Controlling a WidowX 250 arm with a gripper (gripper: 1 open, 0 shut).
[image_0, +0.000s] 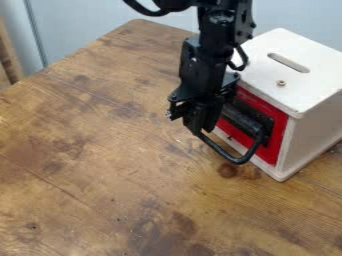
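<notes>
A white wooden box (303, 76) with a red front (274, 143) stands at the right of the table. A black bar-like handle (221, 151) juts out from a dark fitting on that front, running low and diagonally. The black gripper (191, 108) hangs at the left edge of the red front, close above the handle's left end. Its fingers look shut, with nothing visible between them; whether they touch the handle is hard to tell.
The wooden table (87, 170) is clear across the left and front. A pale wall (94, 20) runs behind it. The box top has a slot and a small knob.
</notes>
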